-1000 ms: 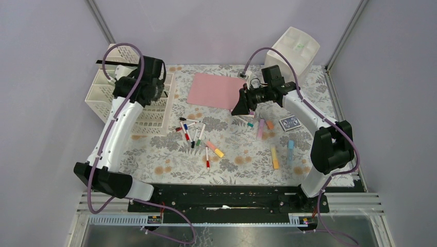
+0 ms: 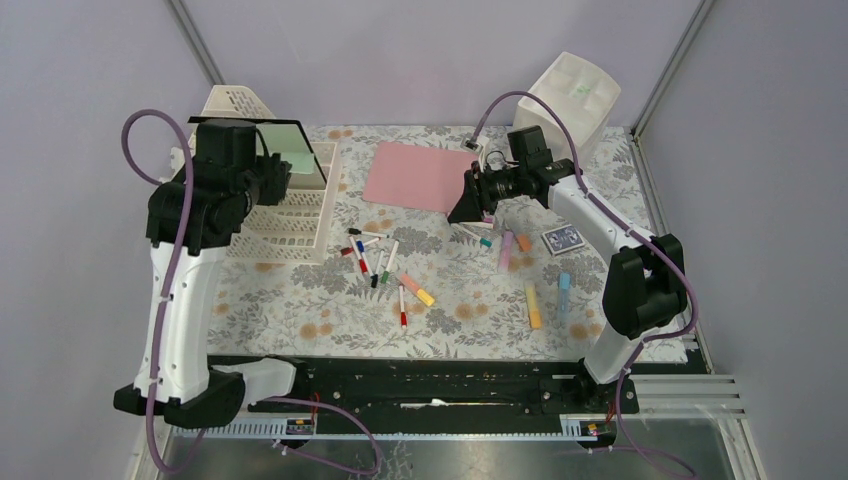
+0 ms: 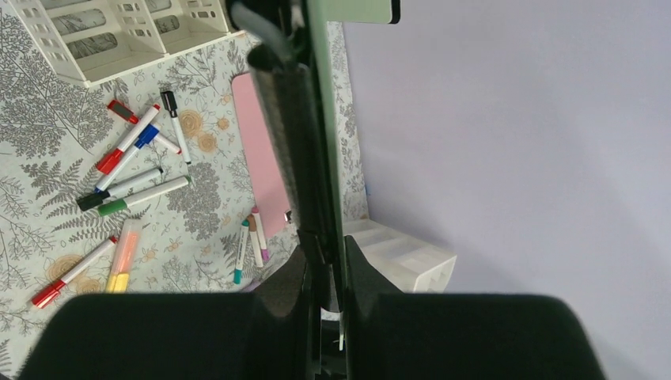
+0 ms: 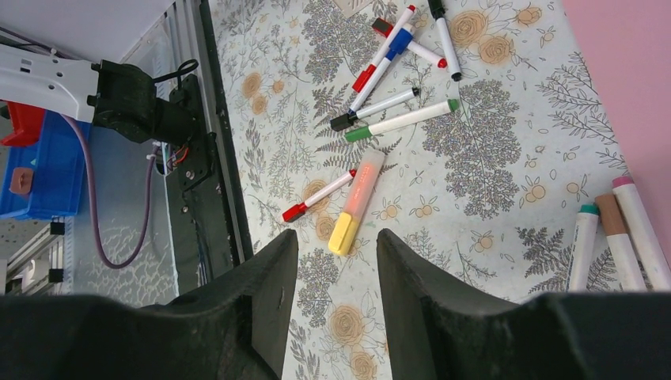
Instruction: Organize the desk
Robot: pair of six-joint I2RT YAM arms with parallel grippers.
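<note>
My left gripper (image 2: 276, 180) is at the white basket (image 2: 320, 220) at the back left, shut on a green board (image 3: 360, 9) with dark edging, seen edge-on in the left wrist view. Loose markers (image 4: 411, 119) lie mid-desk, with a pink-and-yellow stick (image 2: 417, 289) nearer the front. My right gripper (image 2: 462, 210) hangs over more markers (image 4: 629, 245) beside the pink mat (image 2: 405, 172), its fingers apart with nothing seen between them.
A white organizer (image 2: 565, 90) stands at the back right. A card box (image 2: 563, 240) and several coloured sticks (image 2: 534, 305) lie on the right. The front middle of the desk is fairly clear.
My left arm has moved leftward over the basket, and more of the green board shows in the top view. The right arm looks still.
</note>
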